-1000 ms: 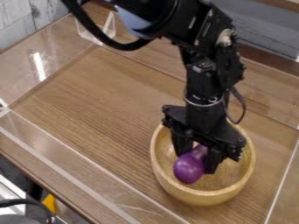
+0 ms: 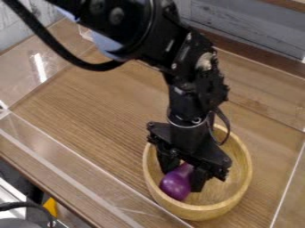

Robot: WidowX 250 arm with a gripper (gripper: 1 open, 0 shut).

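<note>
My black gripper (image 2: 186, 164) reaches down into a round yellow bowl (image 2: 226, 198) at the lower right of the camera view. Between its fingers, low in the bowl, is a purple rounded object (image 2: 177, 184), which the gripper is shut on. The object sits at the left part of the bowl's inside, partly hidden by the fingers.
The wooden tabletop (image 2: 84, 116) is bare to the left and behind the bowl. Clear edging strips run along its left side. A cable and a yellow item lie past the lower left edge, and a raised ledge runs along the back.
The gripper, the purple object and the bowl have all shifted to the left over the last second, by a small amount.
</note>
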